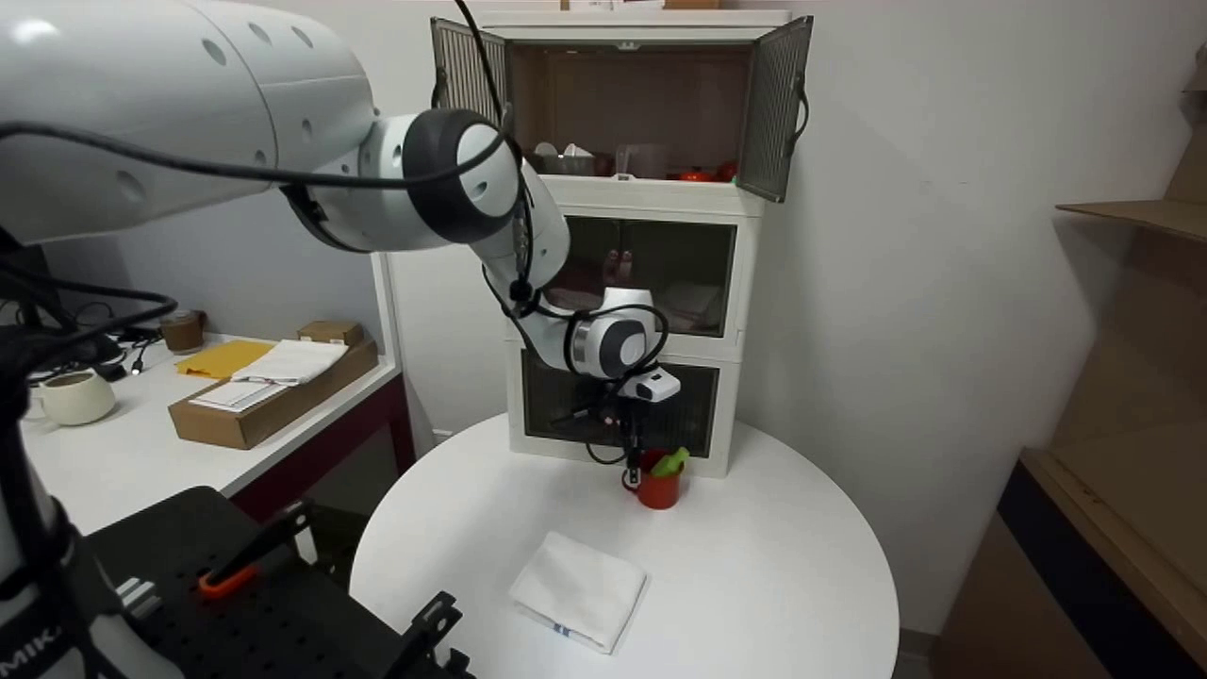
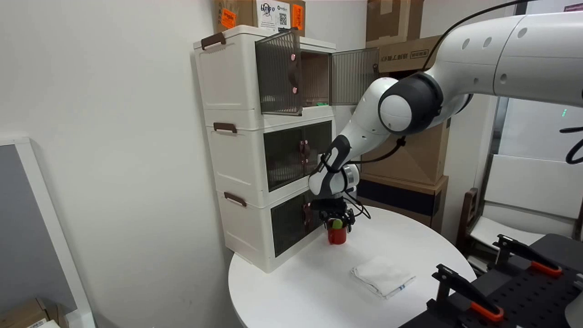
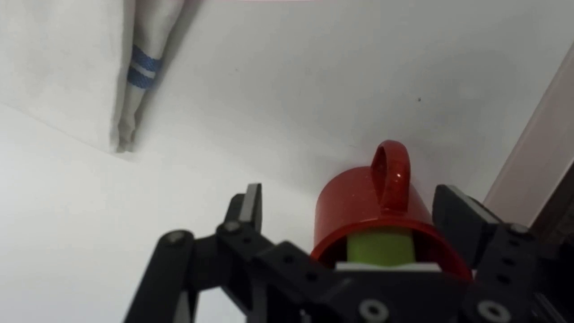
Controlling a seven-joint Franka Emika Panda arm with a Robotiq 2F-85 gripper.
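Note:
A red mug (image 1: 658,488) stands upright on the round white table, close to the cabinet's foot, with a green object (image 1: 669,462) in it. My gripper is open around the mug in the wrist view: one finger is left of the mug with a gap, and the other is close against its right side. The mug's handle points away from the palm, between the fingertips. The green object shows inside the rim, partly hidden by the gripper body. In the second exterior view the gripper reaches down over the mug (image 2: 337,235).
A folded white cloth (image 1: 580,590) with a blue stripe lies on the table (image 1: 781,566). The stacked cabinet (image 2: 240,191) rises right behind the mug; its top doors stand open, the lower ones are shut. Clear tabletop extends to the right and front.

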